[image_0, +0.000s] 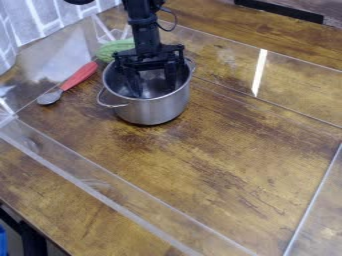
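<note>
A steel pot (147, 108) with side handles stands on the wooden table. My black gripper (150, 70) is down inside the pot's upper part, its fingertips mostly hidden by the rim and the dark interior, so whether it is open or shut and any held item cannot be made out. Left of the pot lies a spoon (50, 97) with a red handle, and behind it a green object (114, 48) is partly hidden by the arm.
The wooden table (227, 160) is clear to the right and in front of the pot. Clear transparent panels run along its left, front and right edges.
</note>
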